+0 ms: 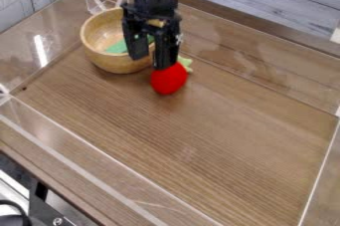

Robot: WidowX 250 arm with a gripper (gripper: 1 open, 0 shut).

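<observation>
My gripper is dark and hangs at the top middle of the camera view, open, over the right side of a light wooden bowl. A green object lies inside the bowl, partly hidden behind the gripper. A red round object sits on the table just below and right of the gripper, with a small pale green piece behind it.
The wooden table is clear in front and to the right. Its left edge runs along the left of the view, with dark items beyond at the bottom left corner.
</observation>
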